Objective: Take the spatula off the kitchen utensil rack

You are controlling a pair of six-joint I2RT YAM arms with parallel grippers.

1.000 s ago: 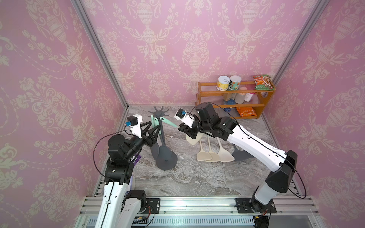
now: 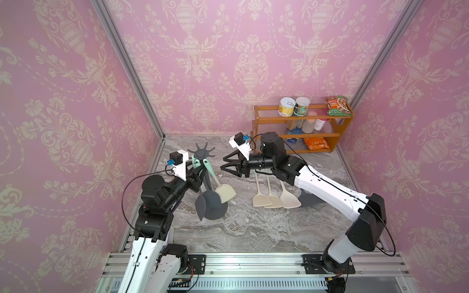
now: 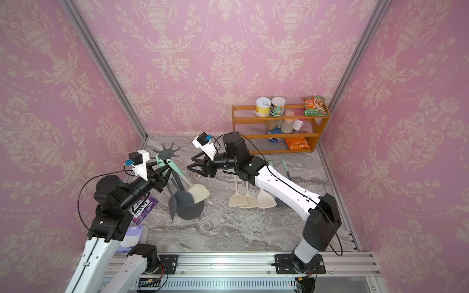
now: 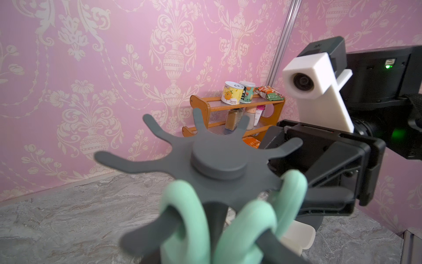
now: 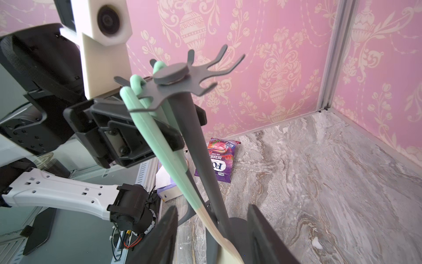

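Note:
The dark grey utensil rack (image 2: 201, 152) stands at the left of the table, its hooked top on a post. A spatula with a mint handle and cream head (image 2: 225, 193) hangs on it by its looped end. Beside it hang other mint handles (image 4: 182, 206), with a dark grey head (image 2: 199, 209) below. My left gripper (image 3: 162, 172) stands part open at the post and handles, just under the hooks; whether it touches them is unclear. To the right of the rack my right gripper (image 2: 223, 163) is open, and nothing lies between its fingers.
Three cream utensils (image 2: 290, 199) and a dark one (image 2: 310, 197) lie at the right under my right arm. A wooden shelf (image 2: 259, 113) with cans stands at the back right. A purple packet (image 5: 222, 154) lies left of the rack. The table's front is clear.
The cream spatula, earlier swung out to the right by my right gripper, now hangs nearer the post. My right gripper has moved left. The rack's top has shifted slightly.

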